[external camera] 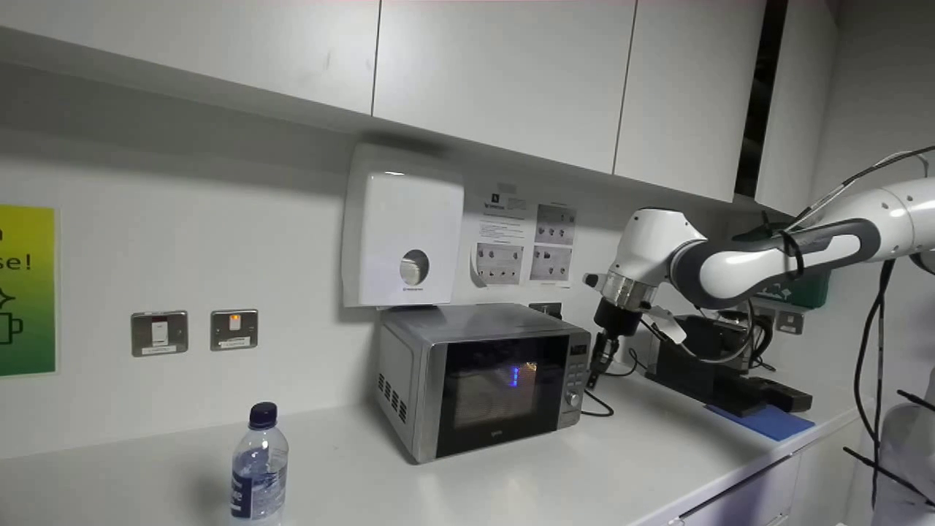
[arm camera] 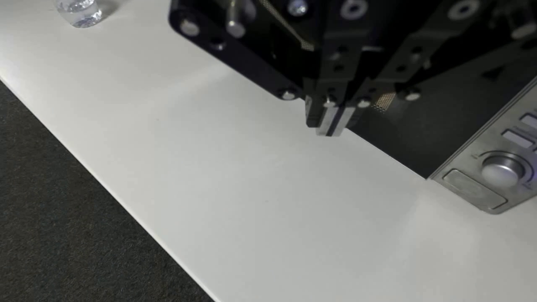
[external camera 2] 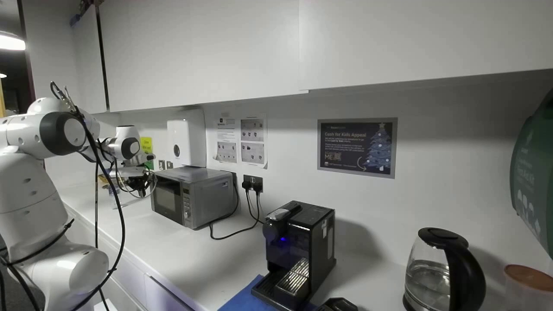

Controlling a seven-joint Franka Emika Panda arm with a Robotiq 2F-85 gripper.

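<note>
A silver microwave [external camera: 502, 435] stands against the wall on the white counter, its dark door closed. My gripper [external camera: 592, 383] hangs in front of its right end, by the control panel, pointing down. In the wrist view, the gripper has its fingers pressed together, with nothing showing between them. Its body covers much of the door there, while the round knob [arm camera: 502, 171] of the panel lies off to the right. In the second exterior view, the microwave [external camera 2: 210, 189] is seen from its side and the fingertips are hard to make out.
A clear water bottle [external camera: 260, 469] with a dark cap stands at the counter's left. Past the microwave are a black coffee machine [external camera 2: 316, 228] on a blue mat [external camera 2: 241, 295] and a glass kettle [external camera 2: 428, 274]. Cables [external camera 2: 228, 236] lie beside the microwave. The counter's front is clear.
</note>
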